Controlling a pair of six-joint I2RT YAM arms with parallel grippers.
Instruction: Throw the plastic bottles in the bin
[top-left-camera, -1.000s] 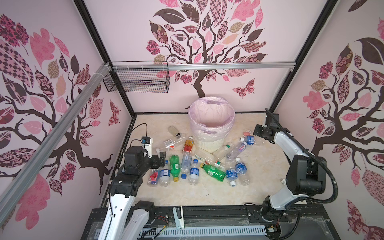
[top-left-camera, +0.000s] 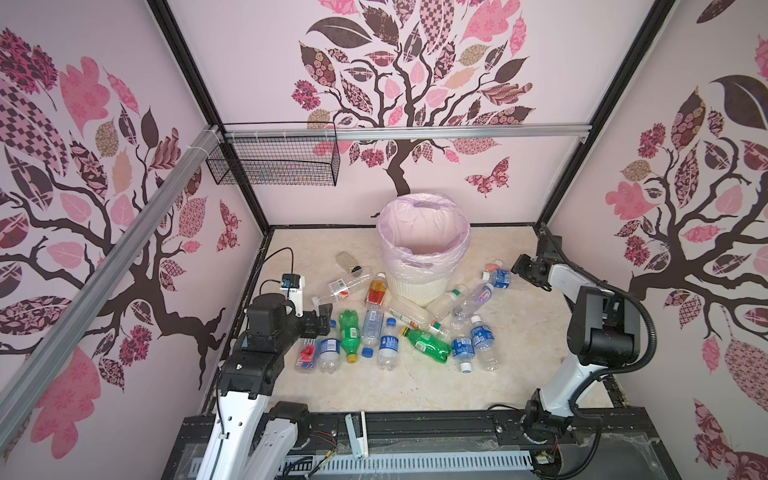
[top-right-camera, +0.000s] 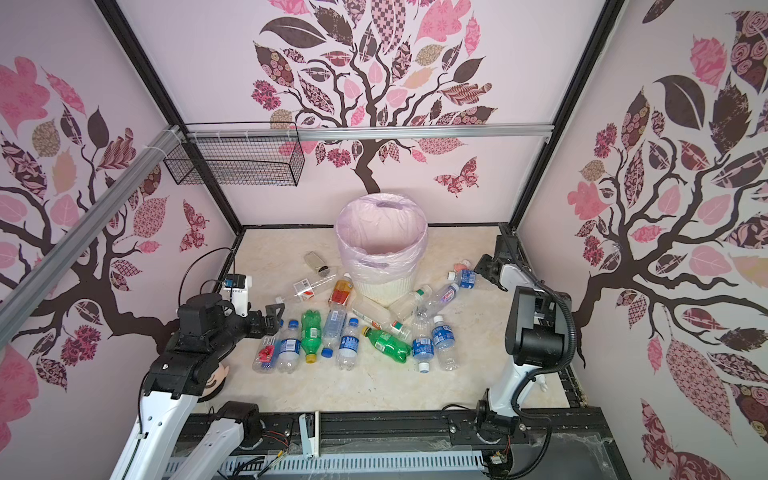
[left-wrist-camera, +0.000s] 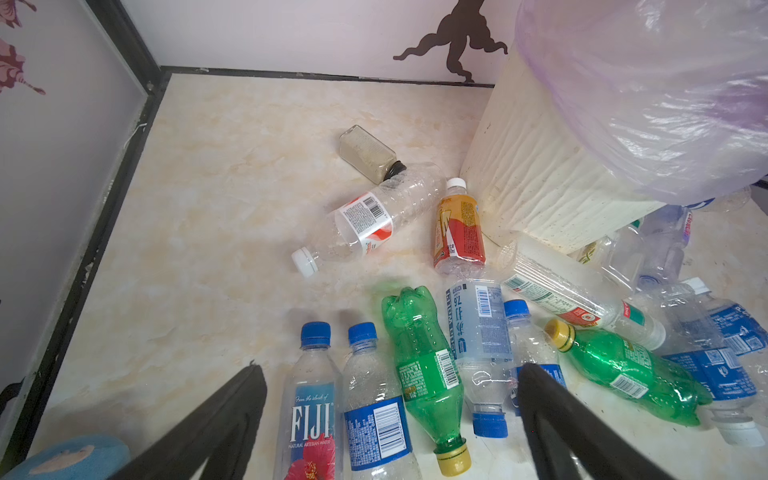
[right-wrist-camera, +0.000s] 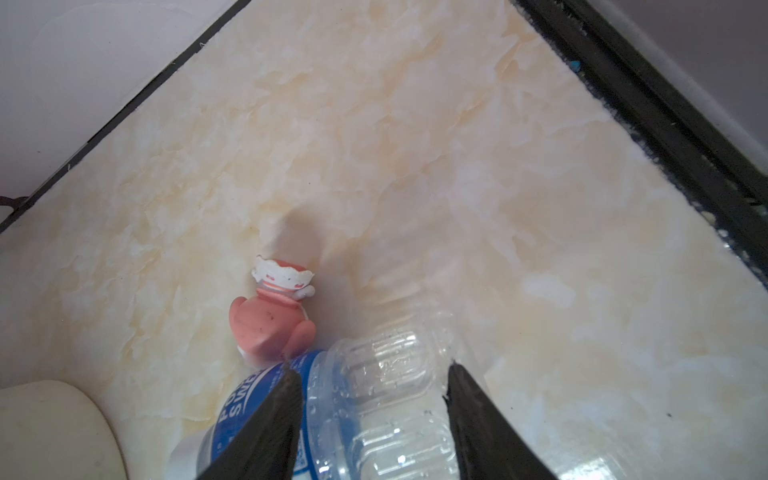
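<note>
A clear water bottle with a blue label (top-left-camera: 501, 278) lies right of the bin (top-left-camera: 422, 276), which has a pale pink liner. My right gripper is partly open over this bottle, its fingers on either side of the clear lower part (right-wrist-camera: 388, 376); whether they touch it is hard to tell. Over the left end of the bottle row, my left gripper (top-left-camera: 328, 314) is open and empty. In front of the bin lie several more bottles, among them a green one (left-wrist-camera: 424, 368), a Fiji bottle (left-wrist-camera: 312, 416) and an orange-labelled one (left-wrist-camera: 459, 232).
A small pink figurine (right-wrist-camera: 276, 312) lies against the blue-labelled bottle. A wire basket (top-left-camera: 276, 160) hangs on the rail at the upper left. Bare table (left-wrist-camera: 200, 200) shows at the back left, and the front strip is mostly clear.
My right gripper has come down and slightly forward around the blue-labelled bottle, its forearm swinging inward. That bottle has shifted very slightly. The left arm and the other bottles look unchanged.
</note>
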